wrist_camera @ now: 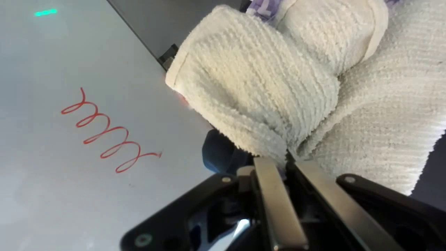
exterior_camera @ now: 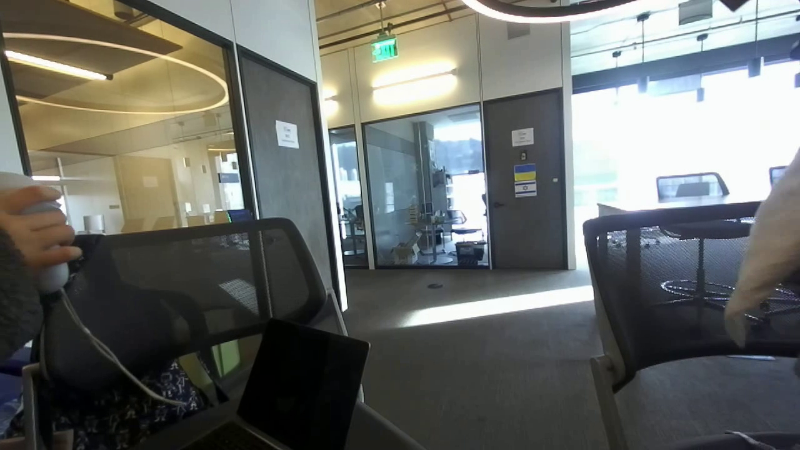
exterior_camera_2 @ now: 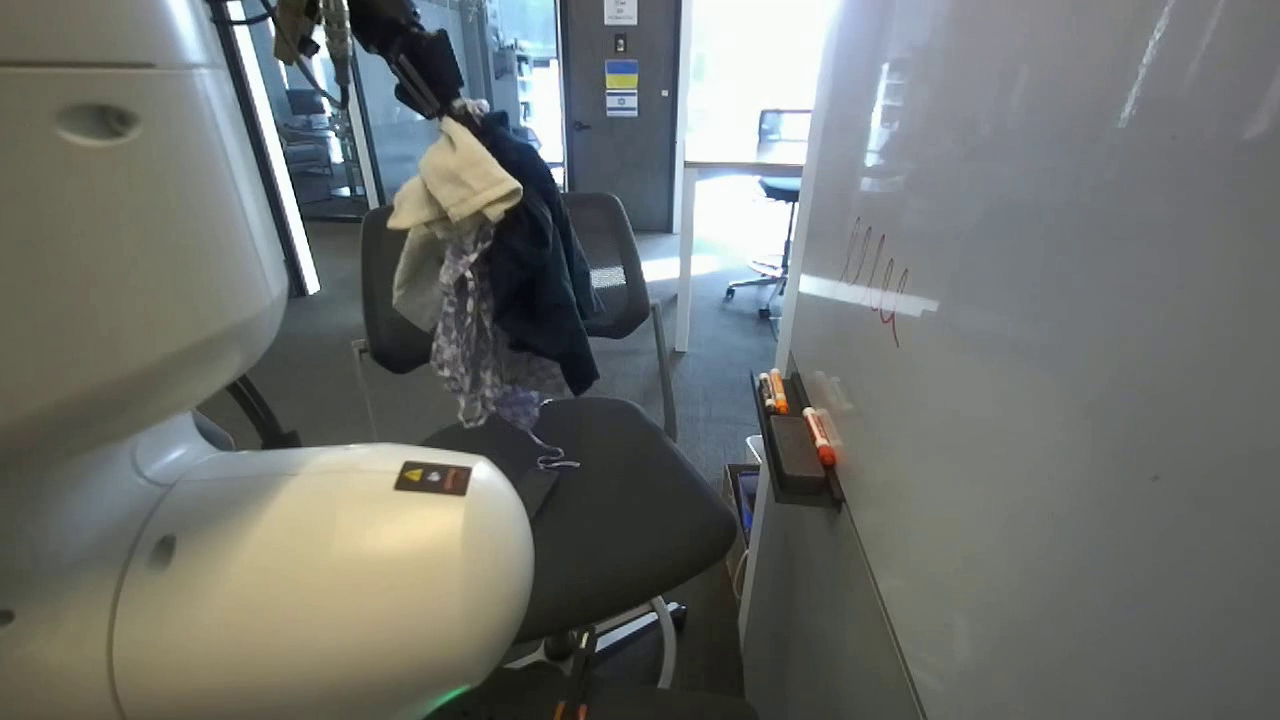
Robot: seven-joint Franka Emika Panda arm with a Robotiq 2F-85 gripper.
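My gripper is shut on a bunch of cloths, gripped near their gathered top. One is a ribbed cream towel [wrist_camera: 251,75], which fills the upper right of the wrist view. In the second exterior view the gripper [exterior_camera_2: 462,116] is high above an office chair, and the cream towel [exterior_camera_2: 450,180] hangs from it with a dark navy cloth [exterior_camera_2: 534,252] and a purple-white patterned cloth [exterior_camera_2: 468,324]. A thin string trails from the patterned cloth towards the chair seat [exterior_camera_2: 636,516]. At the right edge of the first exterior view, part of a pale cloth [exterior_camera: 772,240] shows.
A whiteboard [exterior_camera_2: 1044,360] with a red scribble stands at the right, its marker tray [exterior_camera_2: 798,450] holding markers and an eraser. In the first exterior view, a laptop [exterior_camera: 307,382] and mesh chair [exterior_camera: 180,292] are at left, near a person's hand [exterior_camera: 37,232].
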